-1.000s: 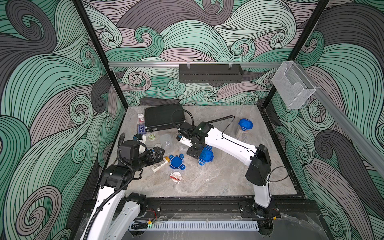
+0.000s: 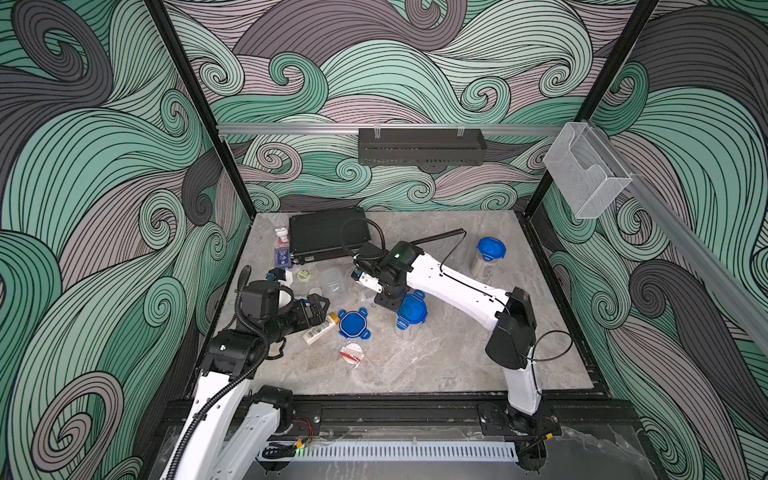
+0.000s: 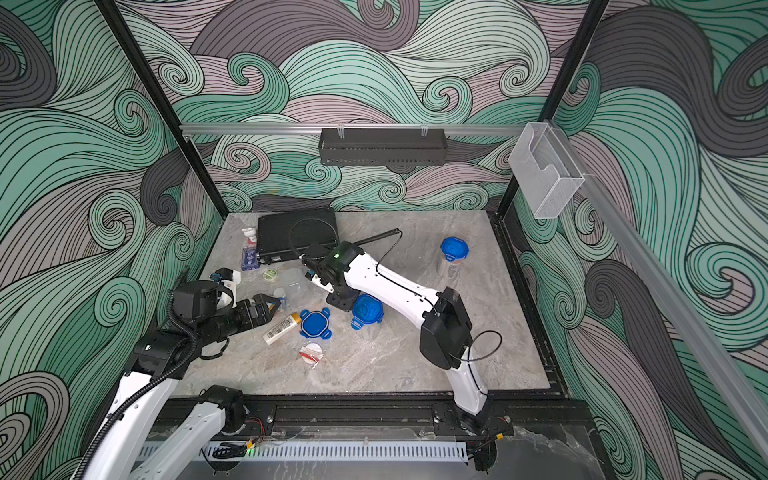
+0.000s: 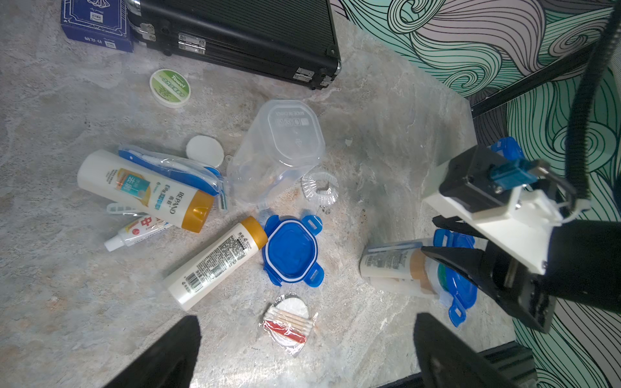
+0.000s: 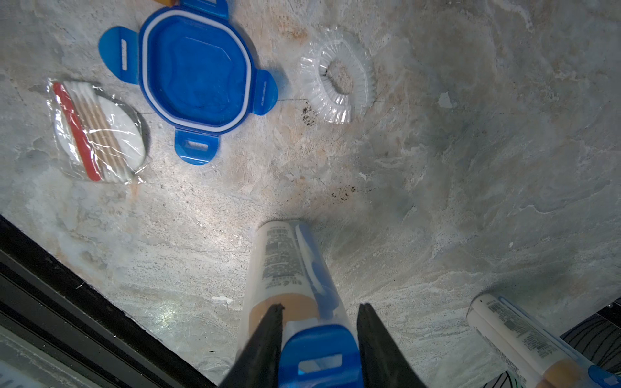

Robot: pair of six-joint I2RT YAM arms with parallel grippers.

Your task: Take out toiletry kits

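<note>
My right gripper is shut on a blue-lidded kit container point(image 5: 284, 271) with bottles inside, standing upright at the table's centre. My left gripper hangs open over loose toiletries: a lotion bottle point(image 4: 142, 184), a second bottle point(image 4: 213, 265), a toothbrush pack point(image 4: 168, 165), toothpaste point(image 4: 142, 229) and a swab pack point(image 4: 288, 326). An emptied clear container point(image 4: 275, 148) lies near its detached blue lid point(image 4: 291, 249) and a shower cap point(image 5: 336, 74). Another filled container point(image 5: 530, 342) is at the back right.
A black case point(image 2: 328, 232) sits at the back left with a blue card box point(image 4: 93, 22) beside it. The right part of the grey table point(image 2: 552, 336) is fairly clear. A mesh holder point(image 2: 584, 172) hangs at upper right.
My right arm has shifted very slightly toward the back; the left arm and the objects look unchanged.
</note>
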